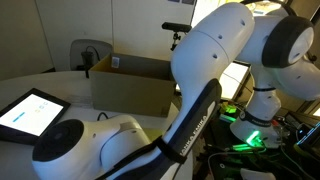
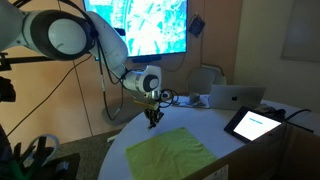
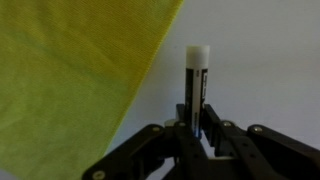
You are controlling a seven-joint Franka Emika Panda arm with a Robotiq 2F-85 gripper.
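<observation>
In the wrist view a slim marker (image 3: 197, 75) with a white end and a dark band stands out from between the fingers of my gripper, which is shut on it. To its left lies a green-yellow cloth (image 3: 70, 70), its edge running diagonally beside the marker. Exterior view 2 has my gripper (image 2: 153, 121) over the white table, just beyond the spread cloth (image 2: 170, 155). In exterior view 1 my arm's own body hides the gripper, and only a sliver of the cloth shows behind it.
A cardboard box (image 1: 132, 88) stands on the table near a lit tablet (image 1: 33, 113). At the back is an open laptop (image 2: 236, 97). Bare table (image 2: 195, 122) lies between the gripper and the tablet.
</observation>
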